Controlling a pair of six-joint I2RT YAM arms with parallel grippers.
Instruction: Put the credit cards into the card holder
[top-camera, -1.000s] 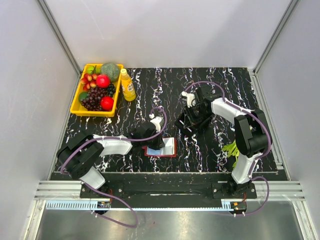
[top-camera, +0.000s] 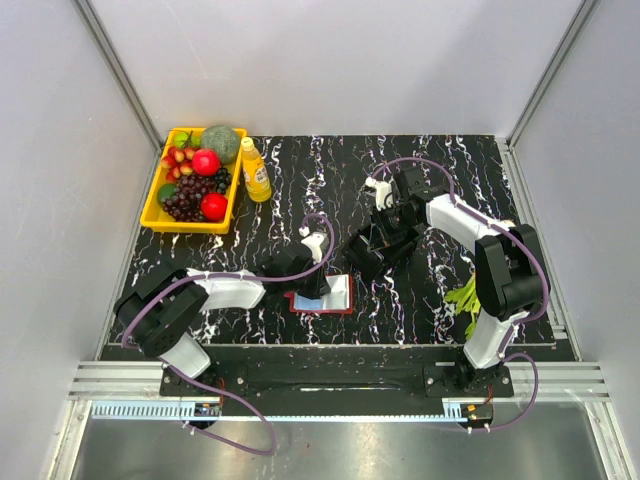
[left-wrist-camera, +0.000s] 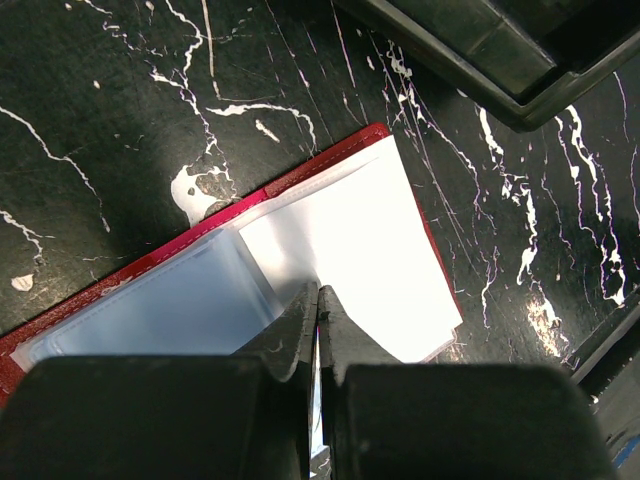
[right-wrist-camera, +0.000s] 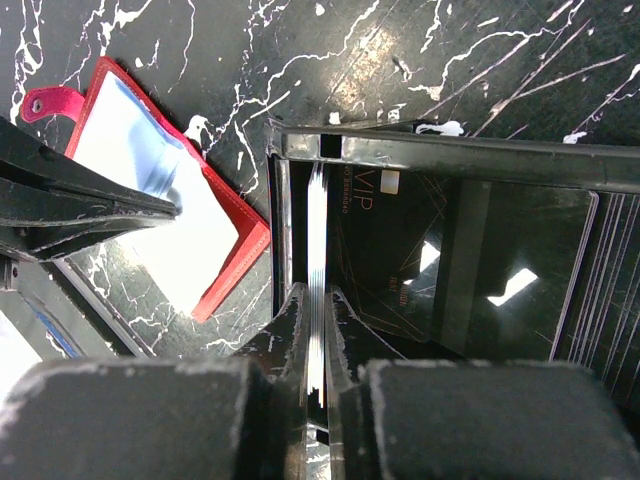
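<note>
The red card holder (left-wrist-camera: 362, 230) with white and pale blue sleeves lies open on the marble top. My left gripper is shut over its sleeves, with no card visible between the fingers; it also shows at the holder (top-camera: 318, 290) in the top view. A black tray (right-wrist-camera: 470, 150) holds dark cards (right-wrist-camera: 385, 250), one marked VIP, and a pale upright edge of thin cards. My right gripper is at that edge at the tray's left end, its fingertips close around it; whether it grips it is unclear.
A yellow fruit basket (top-camera: 153, 210) and a juice bottle (top-camera: 256, 175) stand at the back left. Bananas (top-camera: 462, 300) lie at the right, partly behind the right arm. Bare marble lies between the bottle and the right arm.
My right gripper has shifted slightly over the black tray, uncovering more of it in the top view. The left arm has not moved.
</note>
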